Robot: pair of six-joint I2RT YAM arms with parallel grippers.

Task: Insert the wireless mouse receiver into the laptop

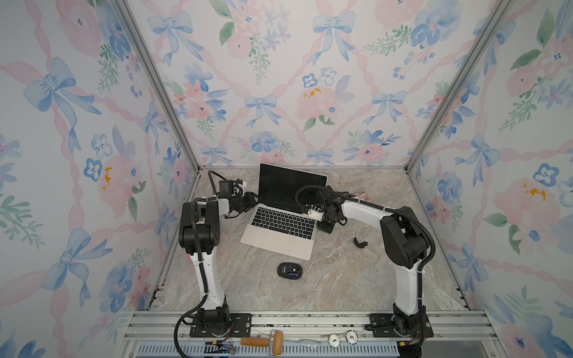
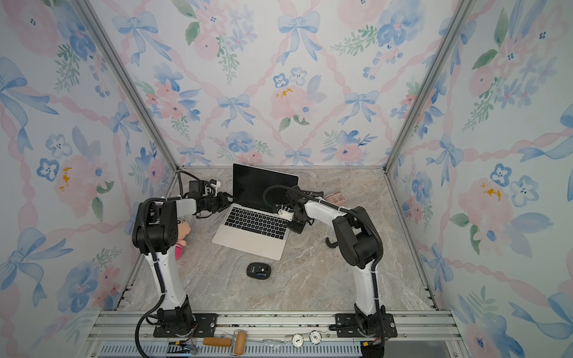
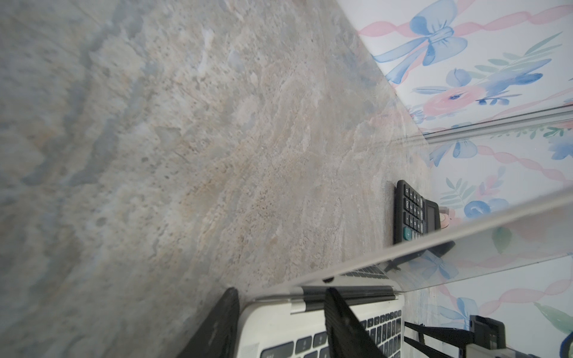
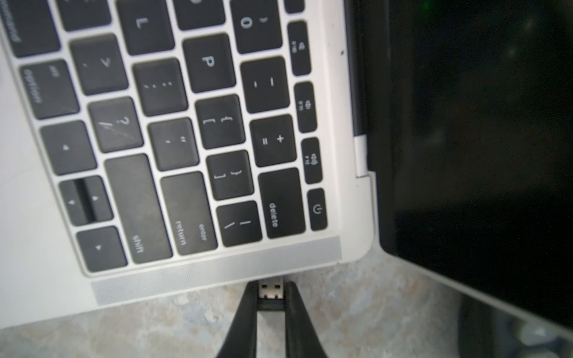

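Observation:
The laptop (image 1: 279,229) lies open in the middle of the table, its screen (image 1: 291,186) raised. In the right wrist view my right gripper is shut on the small USB receiver (image 4: 271,290). The receiver's metal plug points at the laptop's right side edge; whether its tip is in a port or only against the edge I cannot tell. At the laptop's left rear corner, my left gripper stands part open, a finger on either side of the corner by the hinge. The black mouse (image 1: 290,271) lies in front of the laptop, underside up.
A calculator (image 3: 411,211) lies behind the laptop's right side. A small black curved piece (image 1: 360,242) sits right of the laptop, below the right arm. A doll (image 2: 182,235) is beside the left arm. The table's front is mostly clear.

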